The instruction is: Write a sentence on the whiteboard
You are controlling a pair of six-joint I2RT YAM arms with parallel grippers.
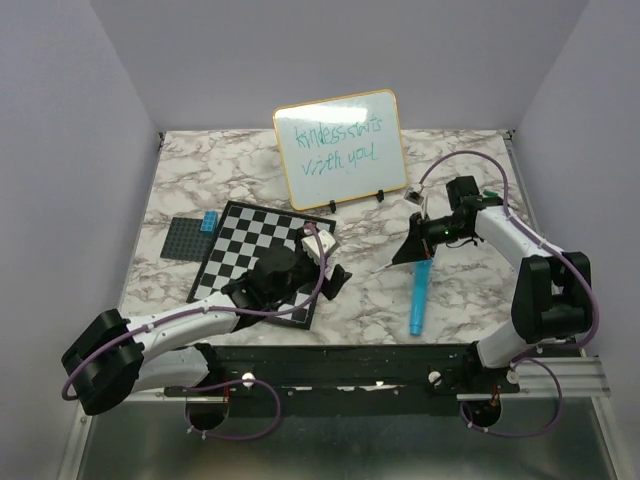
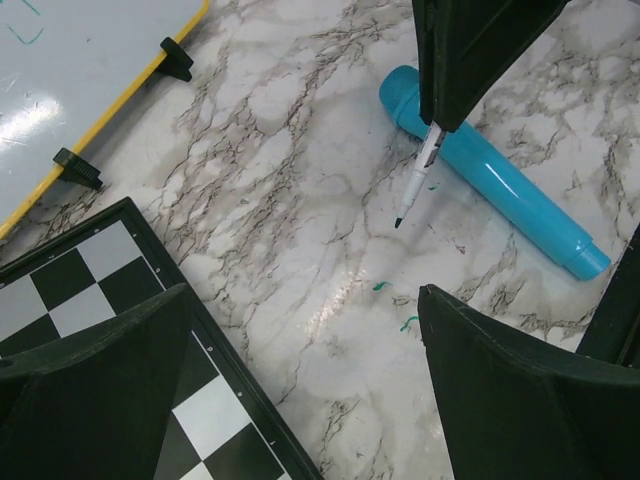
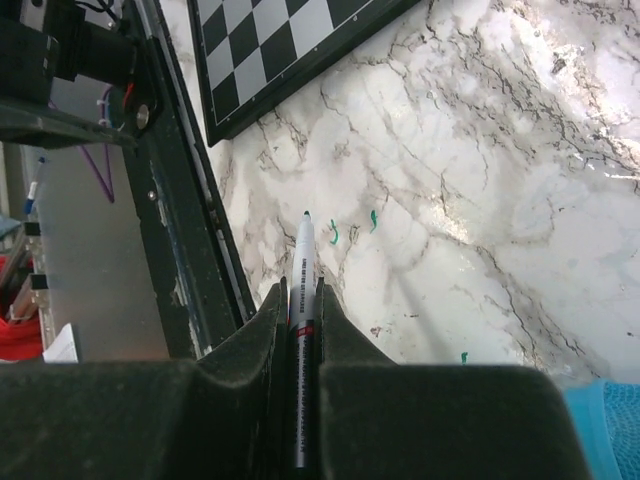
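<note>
The whiteboard (image 1: 338,150) at the back reads "kindess starts with you" in green handwriting. My right gripper is shut on a white pen, tip outward over the marble, right of the chessboard; it also shows in the left wrist view, holding the pen (image 2: 420,170) tip down. My left gripper (image 1: 330,272) is open above the chessboard's right part, with nothing between its fingers.
The chessboard (image 1: 250,245) fills the middle left, with a dark grey board (image 1: 185,240) and small blue item (image 1: 209,221) beside it. A light blue tube (image 1: 418,300) lies at right. Small green marks are on the marble between.
</note>
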